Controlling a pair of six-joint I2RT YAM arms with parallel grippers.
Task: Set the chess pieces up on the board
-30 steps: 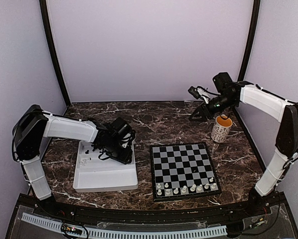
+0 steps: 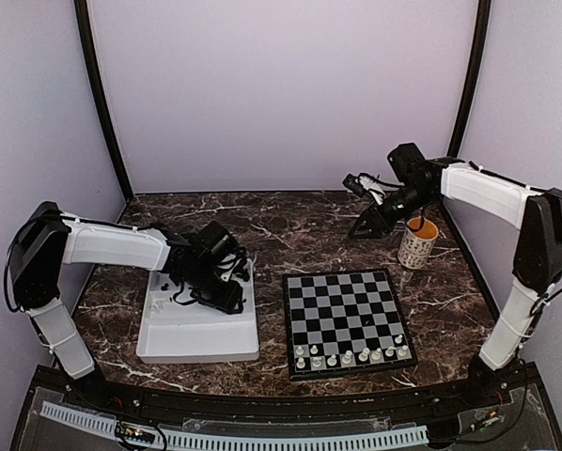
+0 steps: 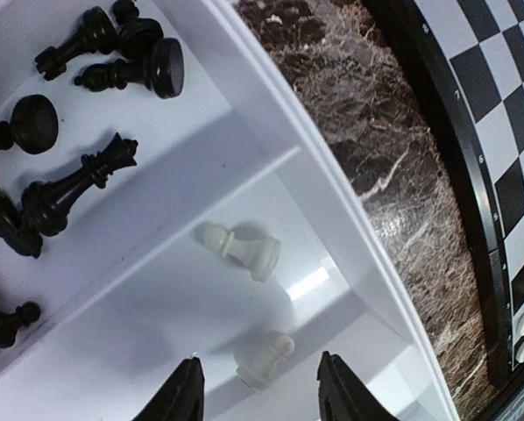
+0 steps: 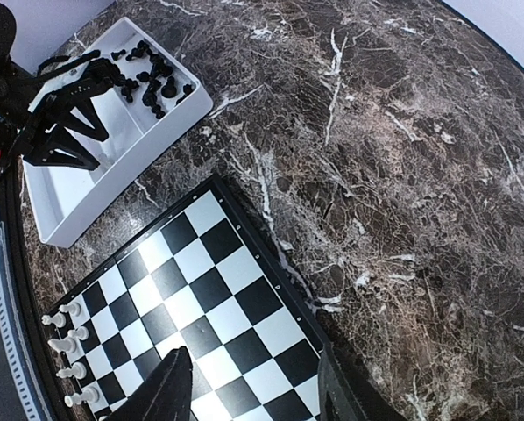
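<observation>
The chessboard [image 2: 342, 310] carries white pieces along its near edge. My left gripper is open over the white tray [image 2: 196, 343], just at a white pawn [image 3: 262, 364] lying in it, with nothing seen held. A second white piece [image 3: 249, 253] lies nearby in the same compartment, and several black pieces [image 3: 69, 184] lie in the neighbouring one. My right gripper hangs open above the far part of the board, empty, pointing down toward it.
An orange-lined patterned cup [image 2: 417, 246] stands at the back right, behind the right arm. Bare marble table [image 2: 253, 216] lies behind the board and tray.
My left gripper shifted over the tray and is now slightly lower in the top view. My right arm has moved a little left and down toward the board.
</observation>
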